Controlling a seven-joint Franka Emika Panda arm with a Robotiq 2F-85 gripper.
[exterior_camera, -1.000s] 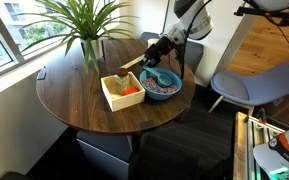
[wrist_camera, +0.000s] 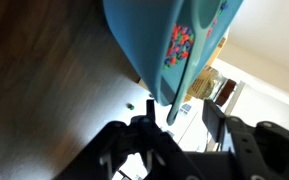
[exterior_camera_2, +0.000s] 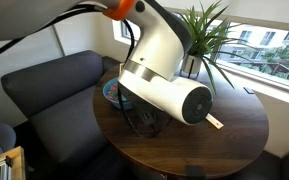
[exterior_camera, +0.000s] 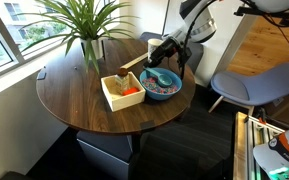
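A blue bowl [wrist_camera: 144, 45] holding small red and blue pieces fills the upper part of the wrist view. A pale teal spoon [wrist_camera: 189, 72] lies in it, its handle reaching over the rim towards my gripper. The handle's end lies between the two dark fingers, with a gap visible on either side, so the gripper looks partly open. In exterior view 1 the gripper [exterior_camera: 156, 58] is just above the left side of the bowl [exterior_camera: 162, 90]. Exterior view 2 hides the fingers behind the white arm.
A cream box [exterior_camera: 124, 97] with a bottle and orange items stands left of the bowl on the round brown table [exterior_camera: 74, 105]. Behind is a potted plant [exterior_camera: 91, 22]. A grey chair [exterior_camera: 246, 85] stands to the right. The table's left and front are clear.
The gripper has shifted slightly to the right above the bowl. The bowl and box stay in place.
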